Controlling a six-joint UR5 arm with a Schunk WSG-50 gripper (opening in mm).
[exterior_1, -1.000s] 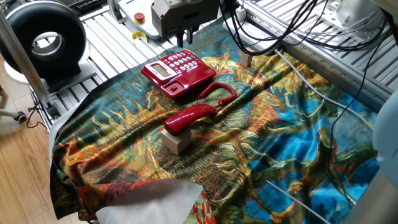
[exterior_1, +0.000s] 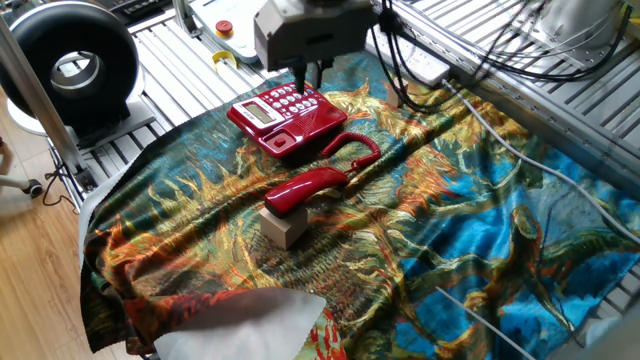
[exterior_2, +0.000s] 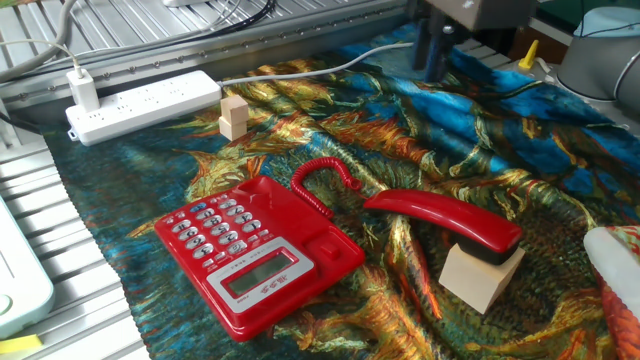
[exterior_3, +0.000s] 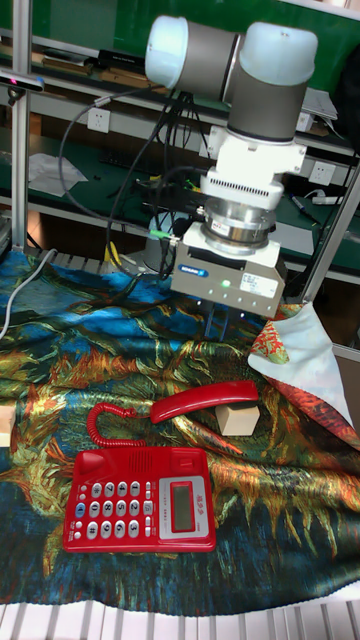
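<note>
A red desk phone base (exterior_1: 285, 122) with a keypad and a small display lies on the patterned cloth. Its red handset (exterior_2: 445, 212) is off the base, one end propped on a wooden block (exterior_2: 482, 276) and the other slanting down towards the cloth. A coiled red cord (exterior_3: 98, 425) joins handset and base. My gripper (exterior_1: 309, 88) hangs fingers down; in exterior view 1 it overlaps the keypad's far edge. Exterior view 3 puts the gripper (exterior_3: 217, 326) beyond the handset, clear of it. Its two dark fingers stand apart, with nothing visible between them.
Two small stacked wooden blocks (exterior_2: 233, 118) stand near a white power strip (exterior_2: 145, 107). A white cable (exterior_1: 540, 165) crosses the cloth. Folded-over cloth (exterior_1: 245, 325) shows its pale underside at one edge. Wrinkled cloth (exterior_1: 440, 250) beside the handset is free of objects.
In exterior view 1 my gripper has shifted slightly right and lower, now overlapping the keypad's far edge. Phone, handset and block are unmoved.
</note>
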